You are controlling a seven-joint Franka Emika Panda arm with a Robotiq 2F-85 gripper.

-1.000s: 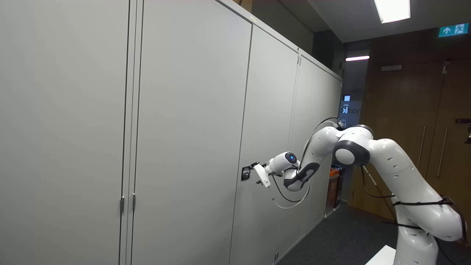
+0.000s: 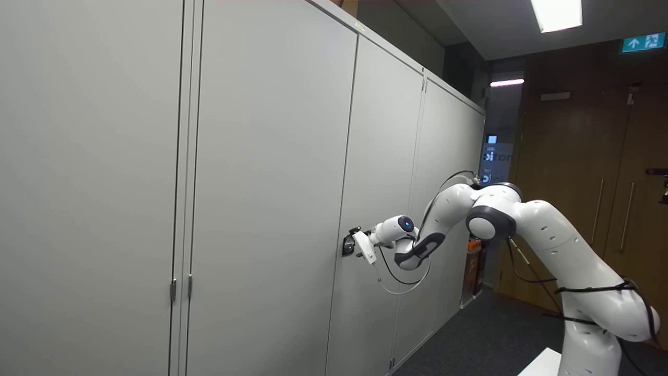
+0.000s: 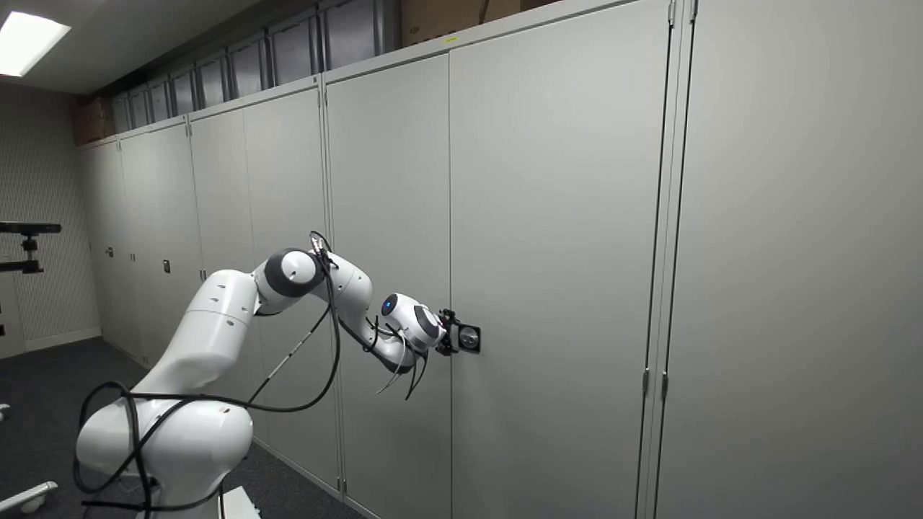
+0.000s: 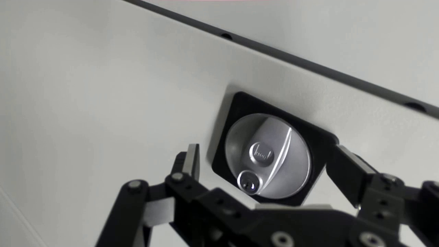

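A black square latch plate (image 4: 321, 131) with a round silver recess is mounted on the grey cabinet door (image 4: 123, 90). Across the recess runs a silver turn handle (image 4: 276, 136), with a keyhole near its lower end. My gripper stands open in the wrist view, one finger on either side of the latch. Its right finger (image 4: 349, 173) overlaps the plate's corner; whether they touch I cannot tell. The left finger (image 4: 191, 162) is apart from the plate. From outside, the gripper (image 3: 447, 333) is right up at the latch plate (image 3: 469, 338).
A narrow door seam (image 4: 288, 59) runs close beside the latch. Flat grey cabinet doors extend to both sides, with thin hinges (image 2: 189, 286) standing out. Black cables (image 3: 337, 346) hang loosely along the arm. Dark carpet (image 2: 463, 341) lies clear in front of the cabinets.
The arm has moved closer to the cabinet, bringing my gripper from a short distance off up to the latch. The cabinet doors look the same.
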